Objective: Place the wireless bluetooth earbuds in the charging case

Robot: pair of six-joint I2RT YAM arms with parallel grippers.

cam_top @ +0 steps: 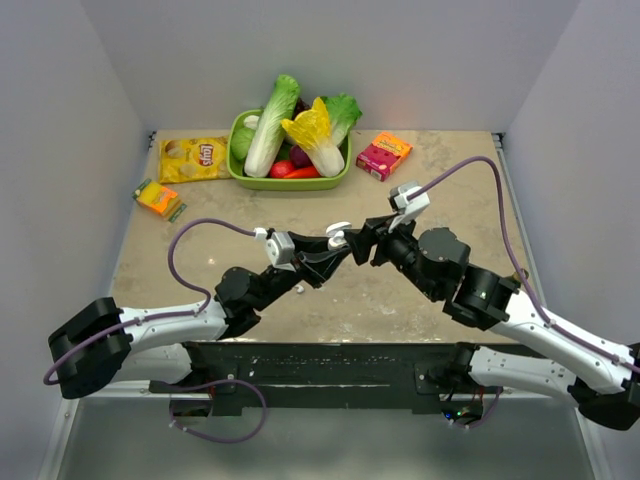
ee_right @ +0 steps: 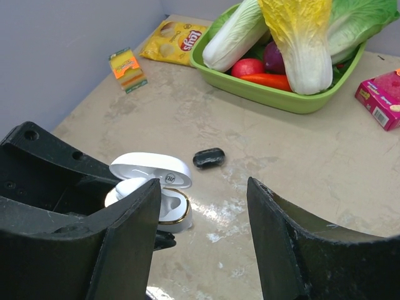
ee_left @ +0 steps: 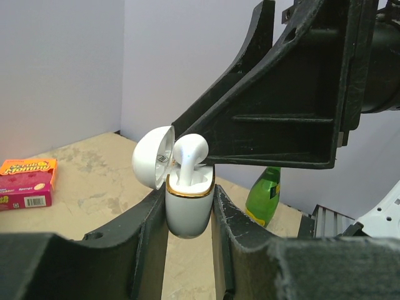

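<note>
The white charging case (ee_left: 187, 215), with a gold band and its lid (ee_left: 150, 157) raised, is clamped between the fingers of my left gripper (cam_top: 337, 252) above the table. A white earbud (ee_left: 190, 149) stands at the case's opening, head up and stem pointing down; how deep it sits cannot be told. My right gripper has its fingers apart, with no earbud held between them. One of its fingers (ee_right: 134, 219) overlaps the case in the right wrist view, and in the left wrist view its black fingers (ee_left: 269, 119) reach right behind the earbud.
A small white piece (cam_top: 299, 289) lies on the table by the left gripper, too small to identify. There is a small dark object (ee_right: 209, 157) beyond the case. The green vegetable basket (cam_top: 290, 184), chip bag (cam_top: 194, 159) and pink box (cam_top: 384, 155) stand at the back.
</note>
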